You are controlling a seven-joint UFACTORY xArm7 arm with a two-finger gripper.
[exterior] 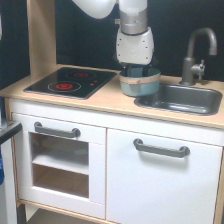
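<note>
The white robot gripper (136, 50) reaches down from the top centre onto a blue-grey pot (140, 86) with a wooden band, which stands on the counter at the left edge of the sink. The gripper's fingertips are at or inside the pot's rim; whether they are open or shut is hidden.
A black cooktop (71, 81) with red rings lies left of the pot. The sink (186, 99) and grey tap (190, 68) are to the right. Below are cabinet doors with handles. Bare wooden counter (120, 104) runs along the front.
</note>
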